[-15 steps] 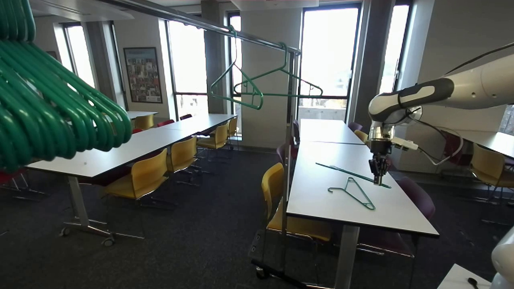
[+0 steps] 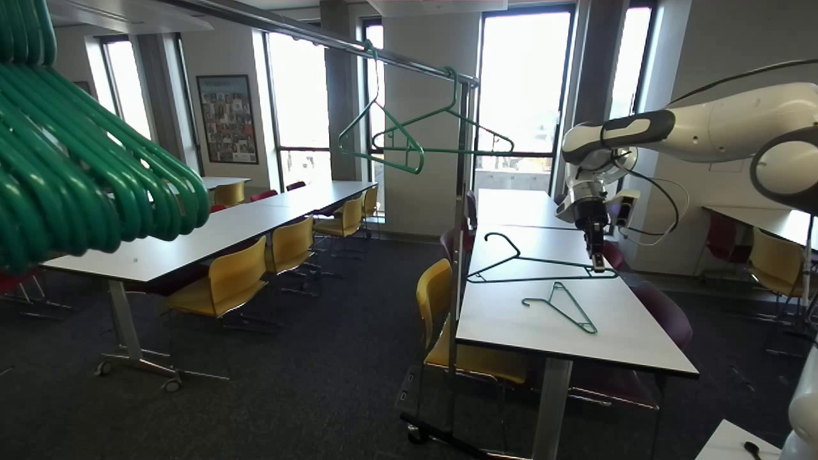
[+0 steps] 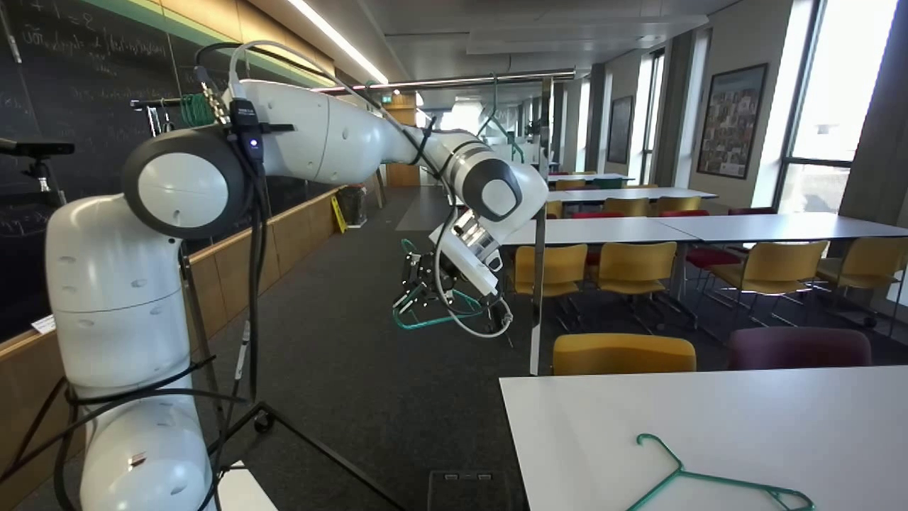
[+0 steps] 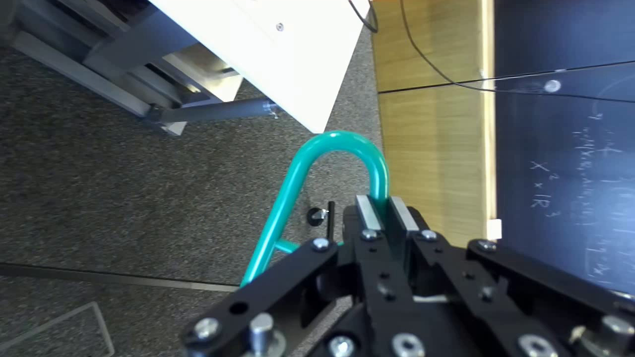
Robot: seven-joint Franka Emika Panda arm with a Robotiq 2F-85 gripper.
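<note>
Held by one end, a green hanger (image 2: 529, 258) stretches leftward from my gripper (image 2: 598, 263) in exterior view 1, its hook at the upper left. In the wrist view my gripper is shut on the rounded end of that hanger (image 4: 294, 178), and the rest of it runs down behind the fingers. Exterior view 2 shows the hanger (image 3: 421, 323) in the air, partly hidden by the wrist. A second green hanger (image 2: 573, 309) lies flat on the white table (image 2: 506, 322). Two more hangers (image 2: 399, 138) hang from the metal rail (image 2: 414, 62).
The rack's upright post (image 2: 462, 191) stands at the table's left edge. Many green hangers (image 2: 84, 168) crowd the near left. Yellow chairs (image 2: 234, 280) and long tables (image 2: 264, 211) fill the back. Dark floor (image 2: 307, 345) lies open between them.
The arm has swung left and up. The held hanger, seen edge-on before, now shows its full triangle and hook. The hanger on the table has not moved.
</note>
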